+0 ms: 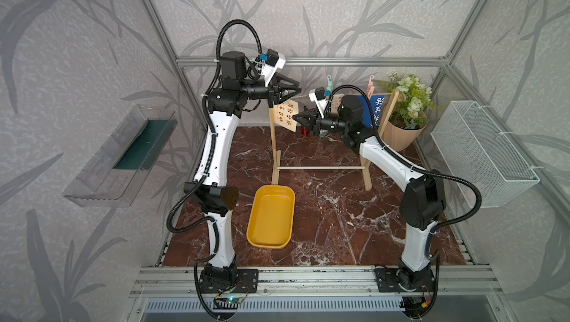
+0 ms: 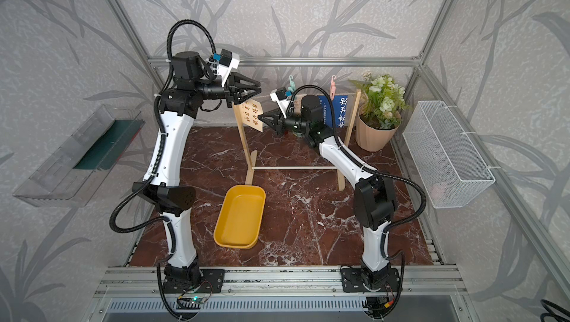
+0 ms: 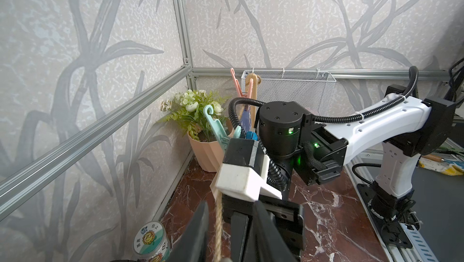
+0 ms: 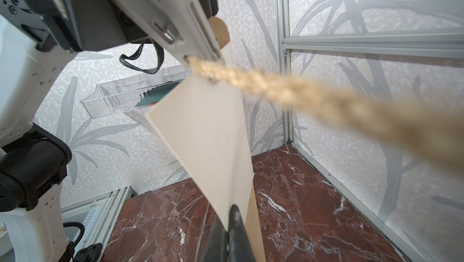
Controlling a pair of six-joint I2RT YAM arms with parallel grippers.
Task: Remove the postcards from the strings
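Observation:
A cream postcard with brown characters hangs at the left end of the rope on a wooden rack. My right gripper is shut on that card's lower corner. My left gripper is open just above the card, at the rope; in the left wrist view the blurred rope runs between its fingers. A blue postcard hangs at the right, partly behind my right arm. Pink and mint clips stand up on the rope.
A yellow tray lies front left of the rack. A potted plant stands back right. A mesh basket and a clear bin hang on the side walls. The middle front of the table is clear.

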